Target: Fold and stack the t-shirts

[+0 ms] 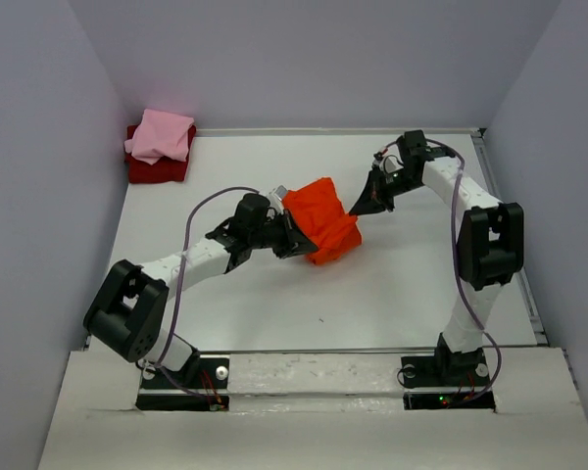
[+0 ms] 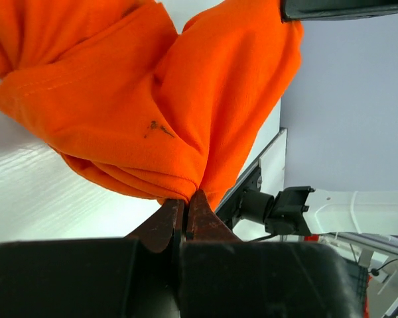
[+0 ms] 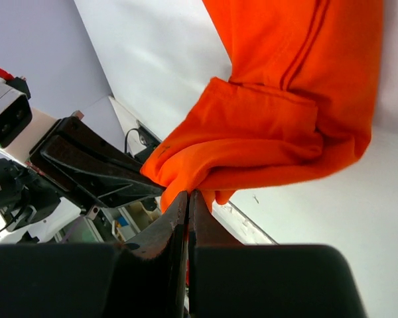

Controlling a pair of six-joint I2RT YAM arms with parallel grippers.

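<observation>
An orange t-shirt (image 1: 316,211) lies bunched and partly folded in the middle of the table, its near end lifted between both grippers. My left gripper (image 1: 300,249) is shut at its lower left, the cloth gathered at the fingertips in the left wrist view. My right gripper (image 1: 356,211) is shut on the shirt's right corner, up and to the right of the left one. In the right wrist view the orange cloth (image 3: 272,146) shows a folded band running to the fingertips.
At the back left a pink shirt (image 1: 160,133) lies on a dark red one (image 1: 157,171). The white table (image 1: 225,166) is clear around the orange shirt, with walls at back and sides.
</observation>
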